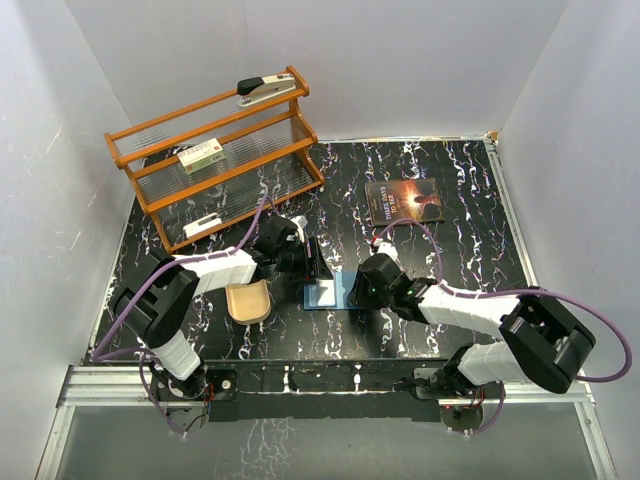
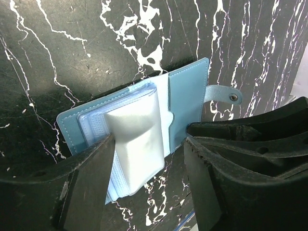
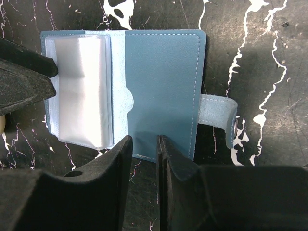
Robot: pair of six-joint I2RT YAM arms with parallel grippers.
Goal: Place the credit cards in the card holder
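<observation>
An open light-blue card holder (image 1: 327,290) lies flat on the black marbled table, its clear sleeves (image 2: 134,139) on the left half, a plain flap (image 3: 161,82) and snap strap on the right. My left gripper is over the sleeves, part open, one finger on either side of them in its wrist view. My right gripper is low at the near edge of the flap, fingers a little apart with nothing visible between them. I cannot make out separate credit cards in these views.
A tan tray (image 1: 247,305) sits left of the holder. A wooden rack (image 1: 160,205) with stapler and boxes stands at the back left, a book (image 1: 404,200) behind the right arm. Walls enclose the table; its far right is clear.
</observation>
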